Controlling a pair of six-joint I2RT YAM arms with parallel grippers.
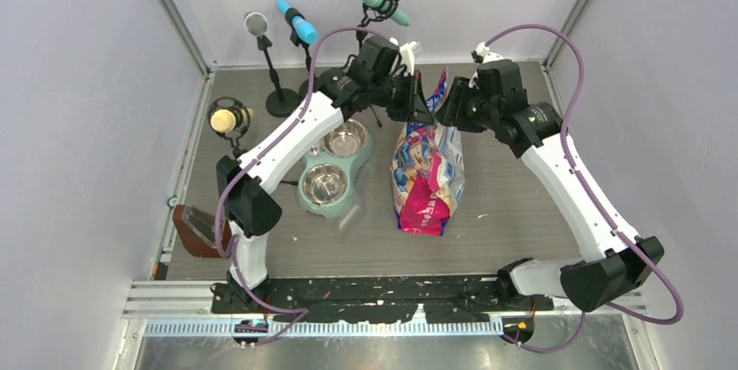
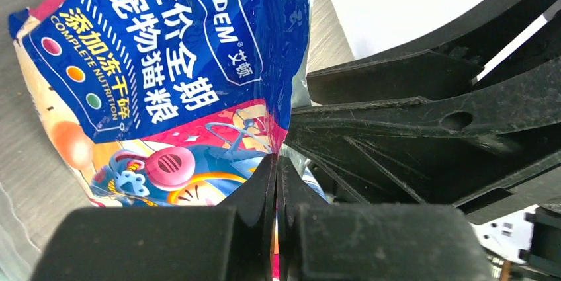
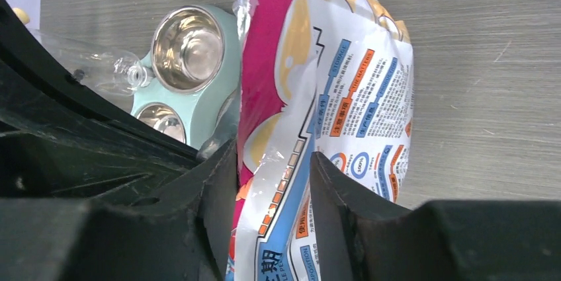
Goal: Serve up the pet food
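The colourful pet food bag (image 1: 426,183) stands upright at the middle of the table, its top drawn up between both grippers. My left gripper is shut at the bag's upper edge; creased film of the bag (image 2: 198,96) runs in between its tips. On the other side, my right gripper stands open, with the bag's folded side (image 3: 284,162) showing between its spread fingers. Two shiny steel bowls, a front one (image 1: 325,184) and a rear one (image 1: 345,137), sit empty in a pale green stand (image 1: 352,165) left of the bag.
A clear plastic bottle (image 3: 99,63) lies beside the bowl stand. Microphones on stands, one grey (image 1: 257,23) and one blue (image 1: 298,22), rise at the back left. A brown object (image 1: 196,231) is at the front left. Right of the bag the table (image 1: 505,213) is clear.
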